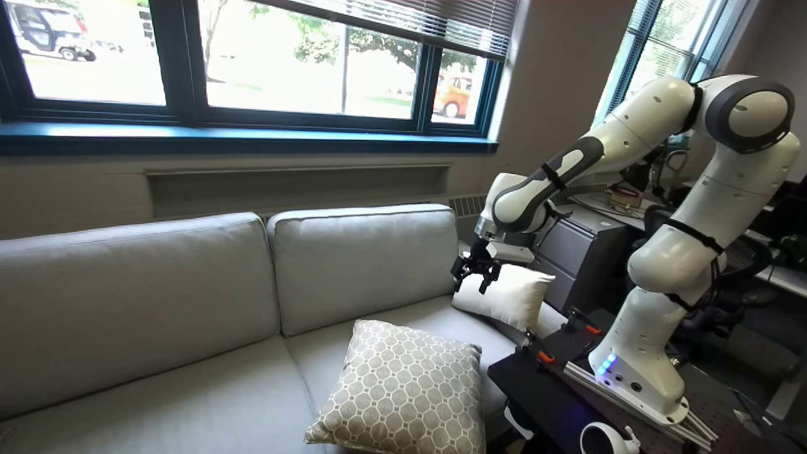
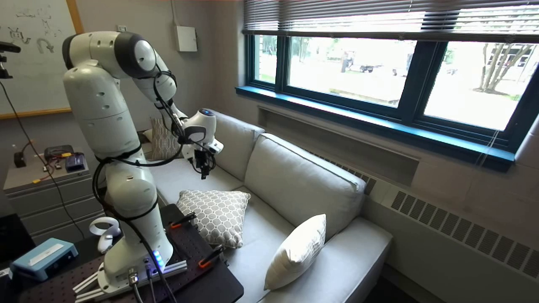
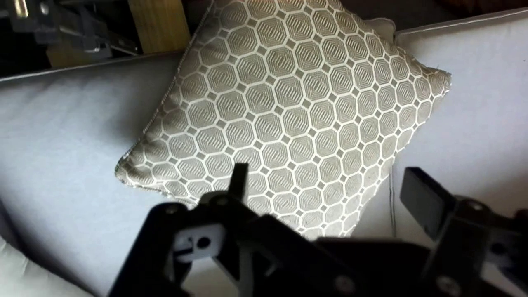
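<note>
A grey-beige patterned pillow (image 1: 408,386) with white outlined octagons lies on the grey sofa seat (image 1: 227,401), as exterior view 2 also shows, where the pillow (image 2: 214,214) is near the black table. About a third of the wrist view is filled by this pillow (image 3: 297,109). My gripper (image 1: 470,287) hangs in the air above the seat with fingers pointing down, apart from the pillow. Its fingers stand open; between the fingertips of the gripper only pillow and sofa show below. A plain white pillow (image 2: 298,252) leans at the sofa's armrest end.
Backrest cushions (image 1: 371,265) rise along the window side. The black table (image 2: 222,283) carrying the arm has orange-tipped clamps (image 2: 209,257) at its edge, close to the sofa. Another patterned pillow (image 2: 164,139) stands at the sofa's far end. Much of the seat is bare.
</note>
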